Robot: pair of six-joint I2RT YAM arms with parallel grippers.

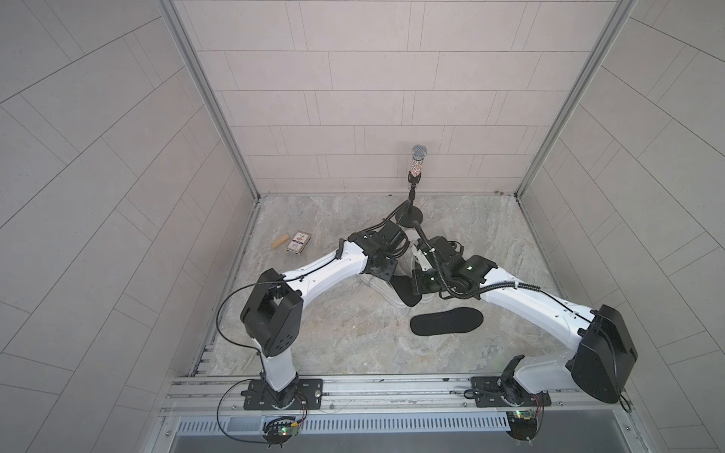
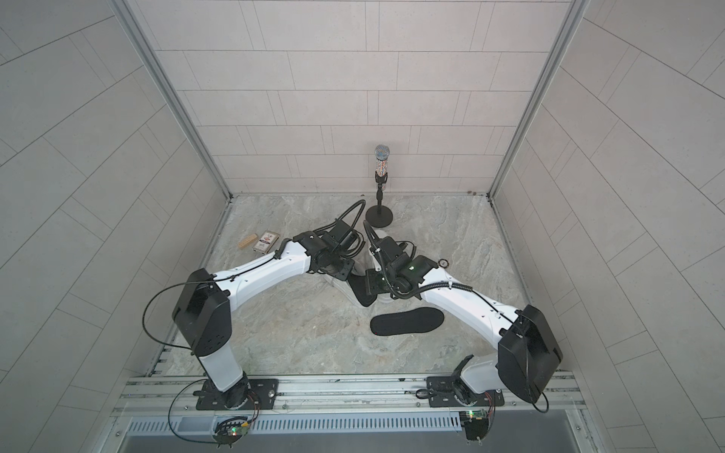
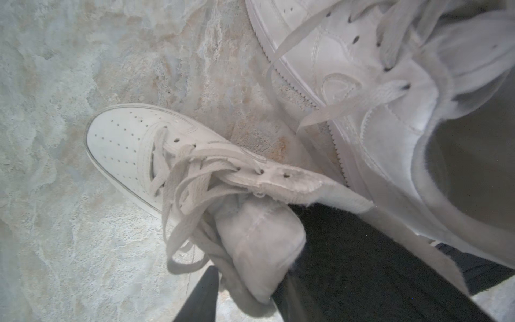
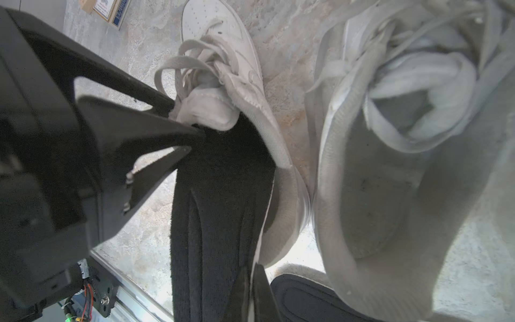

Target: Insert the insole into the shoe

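Observation:
In the left wrist view, a white laced shoe [image 3: 126, 134] points away to the left, and a black insole [image 3: 370, 263] lies partly inside its opening. My left gripper is at the shoe's mouth, its fingers apart, with the folded tongue [image 3: 262, 236] between or just beyond them. The right wrist view shows the insole [image 4: 225, 214] under the tongue at its front, the rest sticking out over the heel side. My right gripper is shut at the insole's edge, a thin pale strip showing between its fingertips. The insole's front end is hidden inside the shoe.
Another white shoe [image 4: 332, 214] stands close beside the first. A second black insole [image 1: 445, 322] lies flat in front of them. At the back are a microphone on a stand [image 1: 410, 216], a card box [image 1: 298, 242] and a wooden block [image 1: 280, 241]. The front left floor is clear.

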